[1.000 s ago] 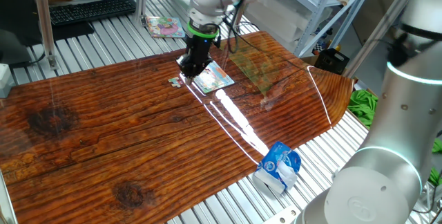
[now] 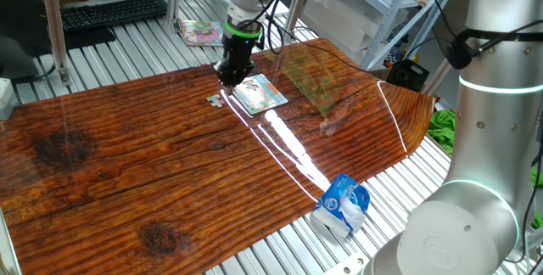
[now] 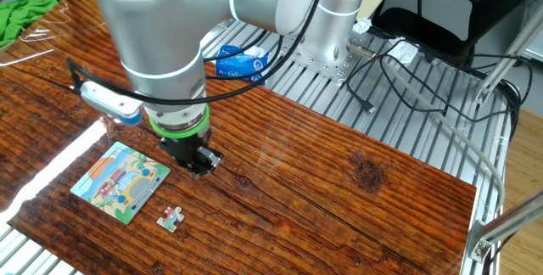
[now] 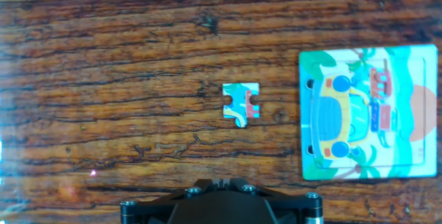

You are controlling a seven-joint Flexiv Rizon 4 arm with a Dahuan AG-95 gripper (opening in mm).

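A small puzzle piece (image 4: pixel 241 104) in blue, red and white lies flat on the wooden tabletop, alone near the middle of the wrist view. To its right there is the puzzle board (image 4: pixel 330 119), a light blue square picturing a yellow car. My gripper shows at the bottom edge of that view, its fingers closed together and nothing held between them. In exterior view 2 the gripper (image 3: pixel 204 166) hangs over the wood, beyond the piece (image 3: pixel 170 218) and close to the board (image 3: pixel 120 182). Its fingertips are small and dark there.
A blue and white packet (image 2: pixel 341 205) sits at the table edge by the robot's base. Another colourful board (image 2: pixel 202 33) lies on the metal slats near a keyboard (image 2: pixel 114 14). The wood (image 3: pixel 339 216) beyond the piece is clear.
In exterior view 1 my gripper has shifted a little left and upward in the picture. The piece, the board and the packet have stayed where they were.
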